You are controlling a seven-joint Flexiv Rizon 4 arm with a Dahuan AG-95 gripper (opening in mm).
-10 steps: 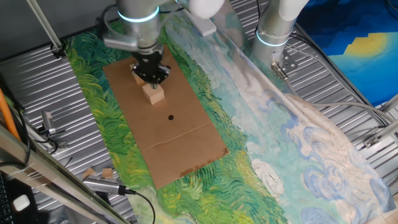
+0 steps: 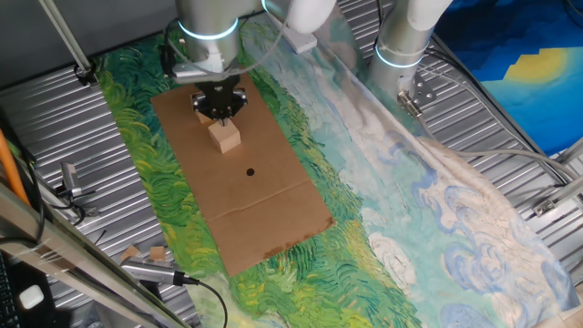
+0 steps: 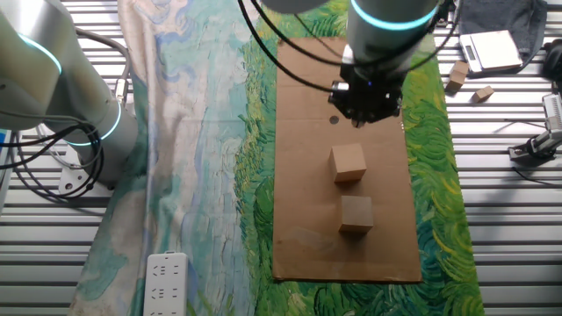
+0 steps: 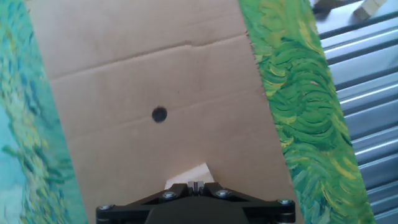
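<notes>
Two plain wooden blocks rest on a cardboard sheet (image 2: 260, 214). One block (image 2: 224, 138) lies nearer the sheet's black dot (image 2: 250, 171); the other block (image 3: 356, 213) is a short gap away from it, mostly covered by the gripper in exterior view 1. My gripper (image 2: 221, 121) points down above the blocks, its fingertips drawn together. In the wrist view, the gripper shows both tips meeting, with nothing visible between them. A pale block (image 4: 191, 177) shows partly behind these tips, the rest hidden by the gripper body.
Under the cardboard lies a painted cloth (image 2: 364, 228). My arm's base (image 2: 401, 64) stands to one side. Small wooden pieces (image 3: 457, 75) and a white device (image 3: 490, 51) sit off the cloth. A power strip (image 3: 165, 285) is opposite. The cardboard around the dot is bare.
The gripper was tilted a second ago and now hangs more upright. Over the last second it shifted slightly left in exterior view 1. The blocks have stayed put.
</notes>
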